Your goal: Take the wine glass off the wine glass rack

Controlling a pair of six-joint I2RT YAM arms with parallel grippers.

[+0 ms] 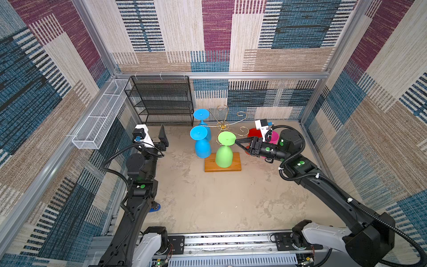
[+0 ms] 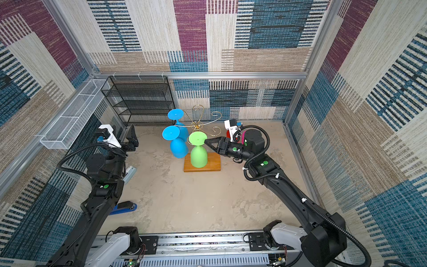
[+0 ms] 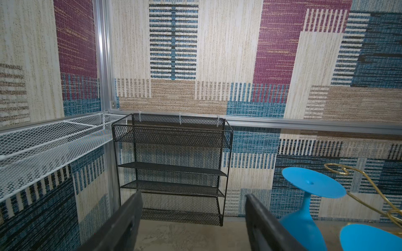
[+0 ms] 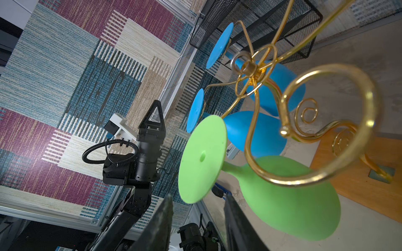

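A gold wire rack [image 1: 222, 126] on a wooden base [image 1: 213, 166] holds upside-down glasses: two blue ones [image 1: 202, 144] and a green one [image 1: 224, 156]. My right gripper [image 1: 238, 142] points at the green glass from the right, close by its foot [image 4: 202, 159]; in the right wrist view its fingers are apart, below that foot, with nothing held. My left gripper stands at the left, away from the glasses, open and empty.
A red glass [image 1: 254, 133] and a pink glass [image 1: 274, 138] stand behind the right arm. A black mesh shelf [image 1: 160, 102] is at the back left, a white basket [image 1: 97, 115] on the left wall. The front tabletop is clear.
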